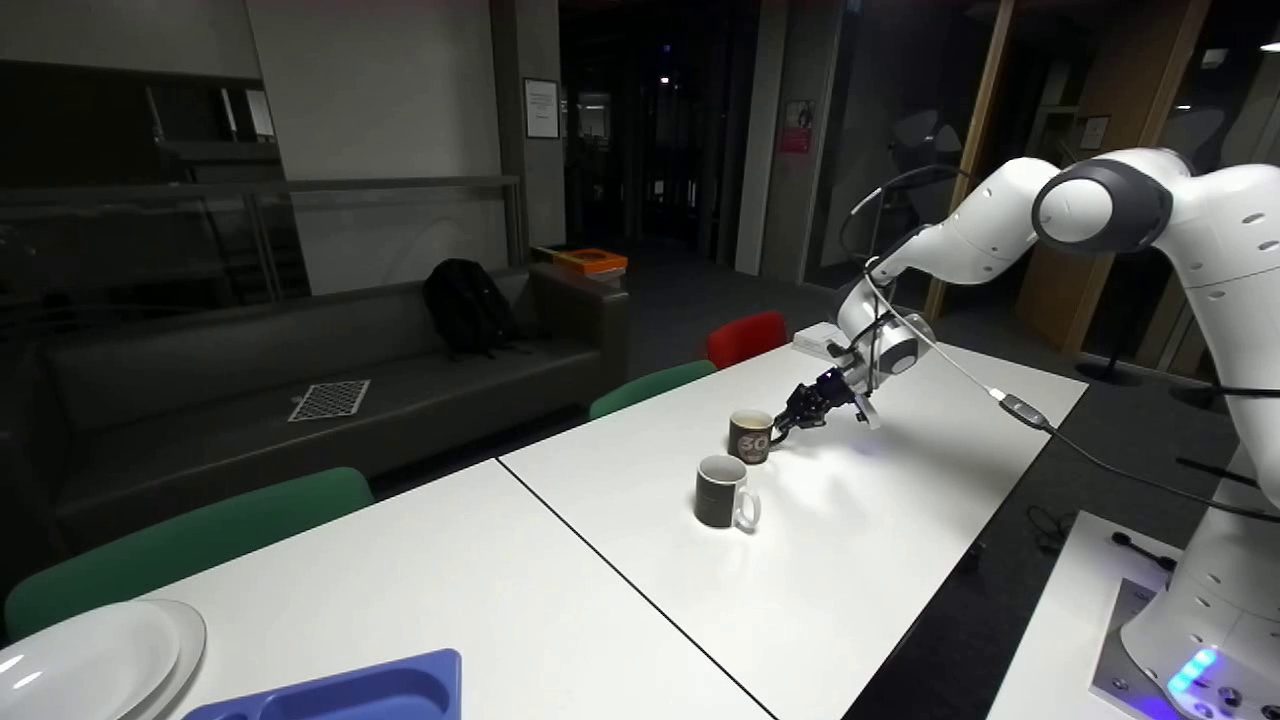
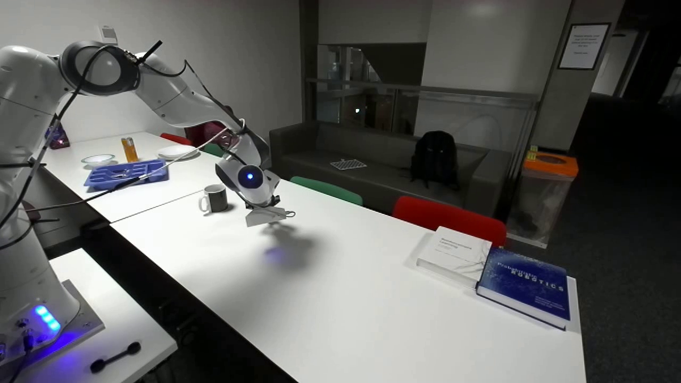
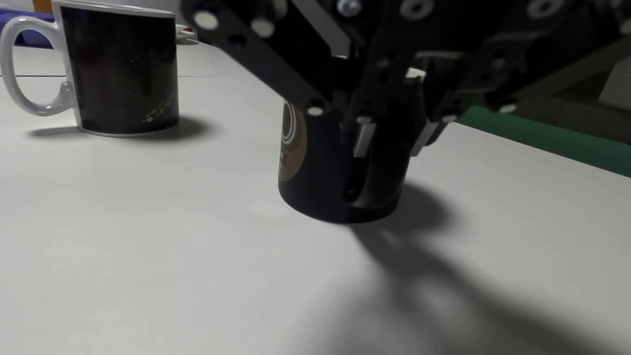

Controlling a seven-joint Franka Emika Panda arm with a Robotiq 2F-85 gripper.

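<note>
A dark mug with "30" printed on it (image 1: 751,444) stands upright on the white table, its base at the tabletop. My gripper is at the mug's handle side and shut on its dark handle (image 3: 378,177); the fingers partly cover the upper part of the mug (image 3: 322,171). In the second exterior view the arm hides this mug. A second mug, black with white rim and handle (image 3: 121,71), stands apart from it, nearer the first exterior camera (image 1: 720,494).
A blue tray (image 2: 99,184), plates (image 2: 177,152) and an orange container (image 2: 130,149) are on the far table section. Two books (image 2: 453,249) lie at the opposite end. Much of the white table (image 2: 357,287) is bare. Green and red chairs line the sofa side.
</note>
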